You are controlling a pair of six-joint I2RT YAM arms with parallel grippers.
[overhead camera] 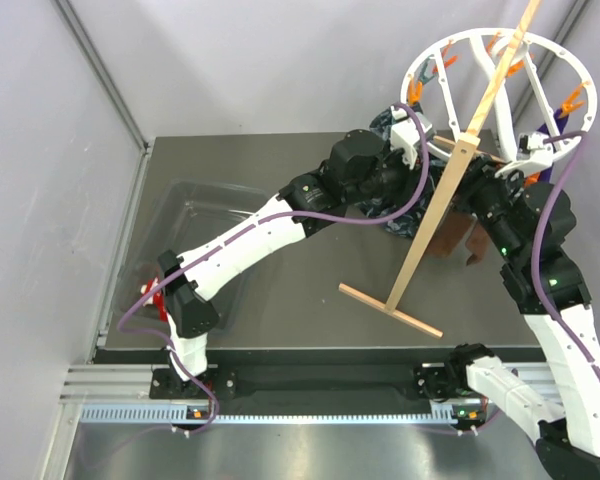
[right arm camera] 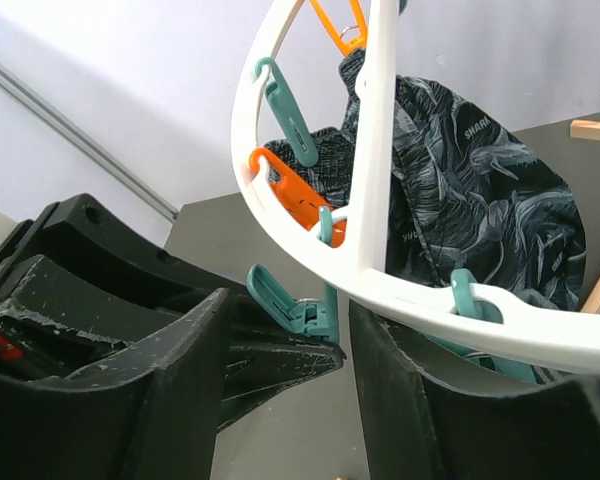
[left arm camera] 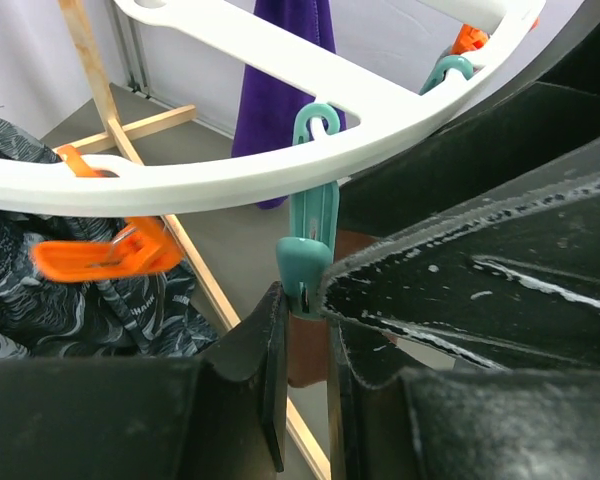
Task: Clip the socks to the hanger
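The white round hanger (overhead camera: 580, 75) carries orange and teal clips. In the left wrist view my left gripper has its narrow fingertips at the bottom of a teal clip (left arm camera: 310, 235); how far apart they are is unclear. In the right wrist view my right gripper stands open around a teal clip (right arm camera: 300, 315), with the other arm's black fingers just behind it. A large dark patterned garment (right arm camera: 480, 190) hangs from the hanger beside orange clips. A purple sock (left arm camera: 270, 100) and a brown cloth (overhead camera: 450, 232) hang there too.
The wooden stand (overhead camera: 420, 250) rises between the two arms. A clear plastic bin (overhead camera: 170, 220) sits at the left of the table. Bare table lies between bin and stand. The arms crowd closely round the hanger's lower rim.
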